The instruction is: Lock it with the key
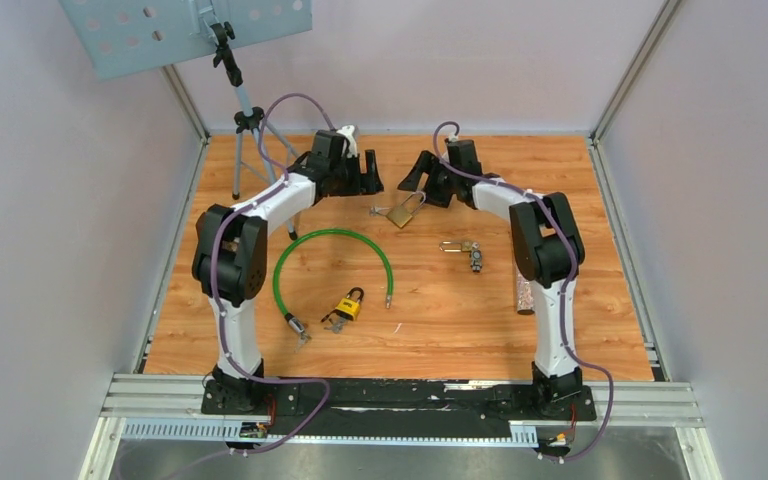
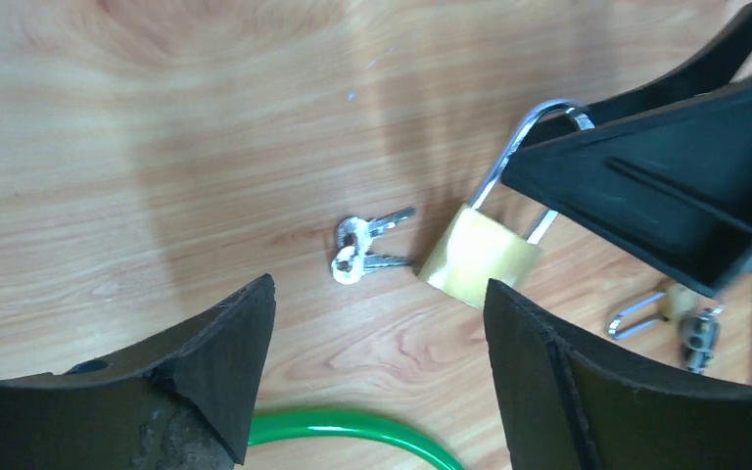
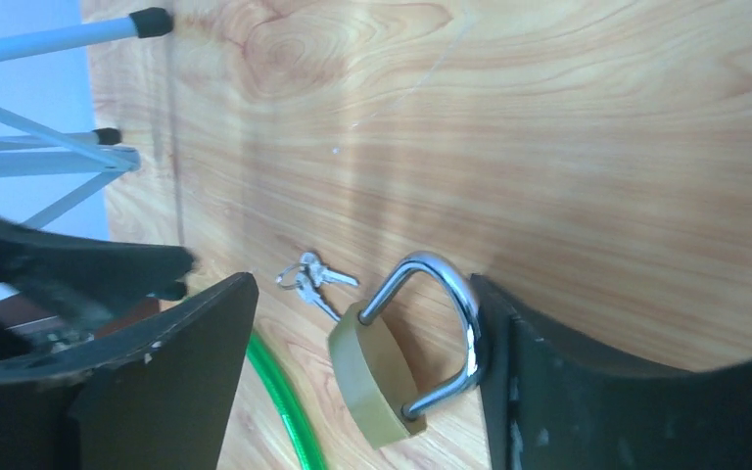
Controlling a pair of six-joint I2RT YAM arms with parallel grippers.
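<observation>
A brass padlock [image 1: 400,216] with a long steel shackle lies on the wooden table between my two grippers. Two small silver keys lie loose beside its body, outside the lock; their ring shows in the right wrist view. My left gripper [image 1: 366,178] is above and left of them, its fingers apart and empty. The right gripper stands open over the lock. Its right-hand finger [image 3: 524,362] is close against the shackle [image 3: 465,304], and whether they touch is hard to tell. Both shackle legs appear to meet the body; whether it is latched cannot be seen.
A green cable lock [image 1: 335,232] curves across the left of the table. A yellow padlock [image 1: 347,306] with keys and a small brass padlock [image 1: 455,246] lie nearer the front. The tripod [image 1: 250,120] stands behind my left arm. The table's front right has a speckled metal bar lying on it.
</observation>
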